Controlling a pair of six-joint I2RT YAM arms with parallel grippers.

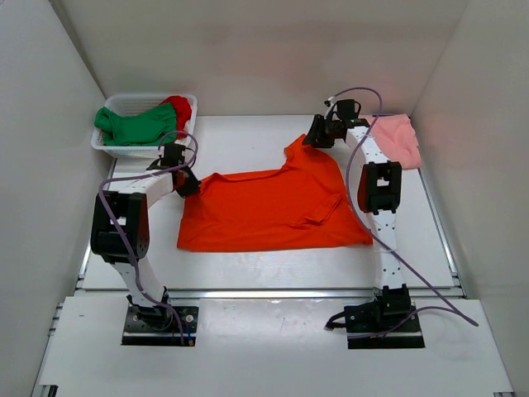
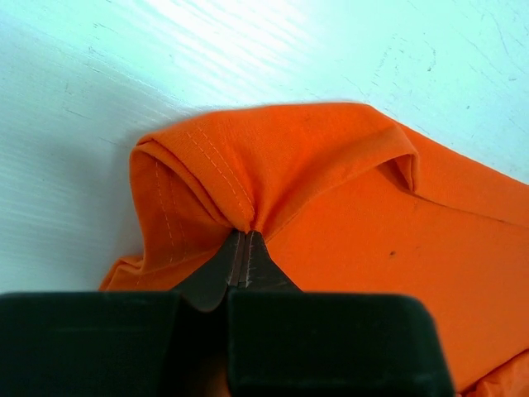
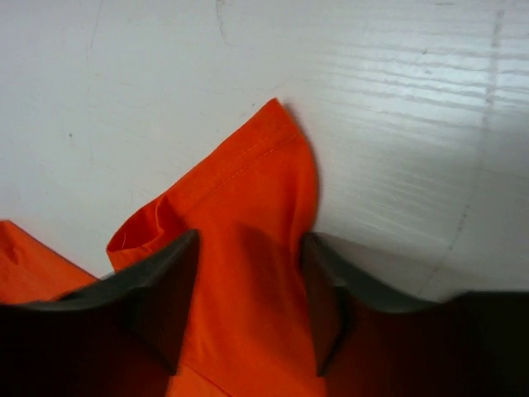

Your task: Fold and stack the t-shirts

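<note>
An orange-red t-shirt (image 1: pixel 256 211) lies spread across the middle of the table. My left gripper is shut at its folded left edge, its tips pressed into gathered cloth; whether any is between them is hard to see. My right gripper (image 1: pixel 314 136) is over the raised upper-right corner of the shirt. In the right wrist view its blurred fingers stand part open, low around that corner's cloth (image 3: pixel 248 190), one along the cloth's right edge.
A white basket (image 1: pixel 111 149) at the back left holds a green shirt (image 1: pixel 132 128) and a red one (image 1: pixel 180 112). A pink folded cloth (image 1: pixel 397 141) lies at the back right. The table is clear in front of the orange shirt and behind it.
</note>
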